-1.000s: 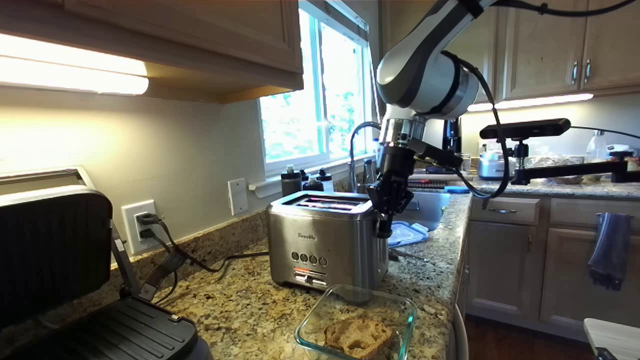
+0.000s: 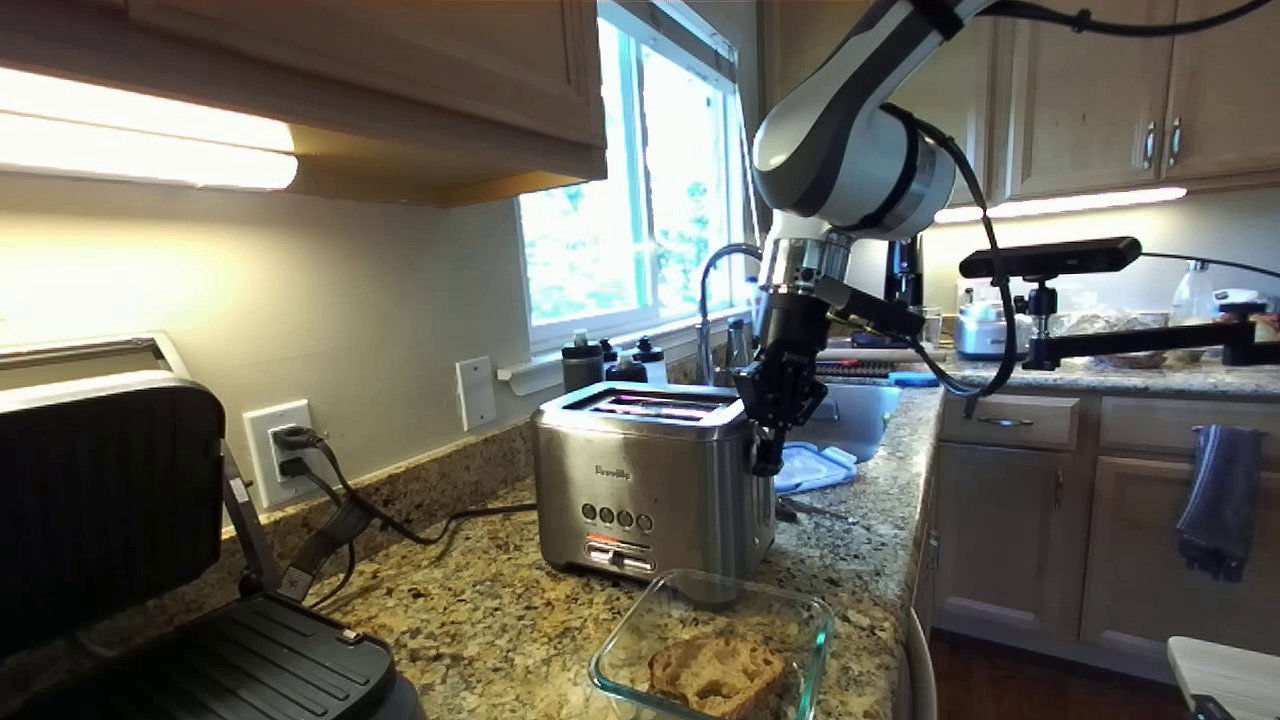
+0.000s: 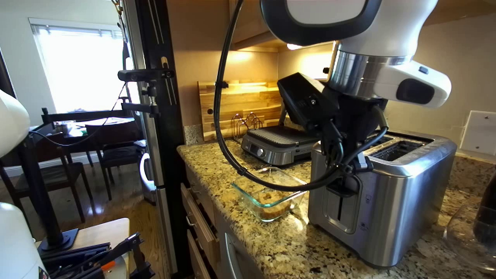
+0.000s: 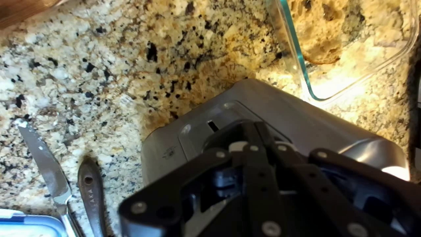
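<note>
A brushed-steel toaster (image 2: 654, 492) stands on the granite counter; in exterior view 2 its slots (image 3: 400, 148) show no bread standing above them. My gripper (image 2: 768, 462) is shut and points down against the toaster's narrow end, close to the black lever (image 3: 343, 190). The wrist view has the fingertips (image 4: 247, 127) together over that end panel, with nothing visible between them. Whether they touch the lever is hidden. A slice of bread (image 2: 716, 674) lies inside a clear glass container (image 2: 825, 624) beside the toaster.
An open contact grill (image 3: 279, 148) sits farther along the counter. On the toaster's other side lie a knife (image 4: 43, 160), a dark-handled utensil (image 4: 91, 189) and a blue-rimmed lid (image 4: 33, 221). Bare granite (image 4: 118, 51) runs along the counter's front.
</note>
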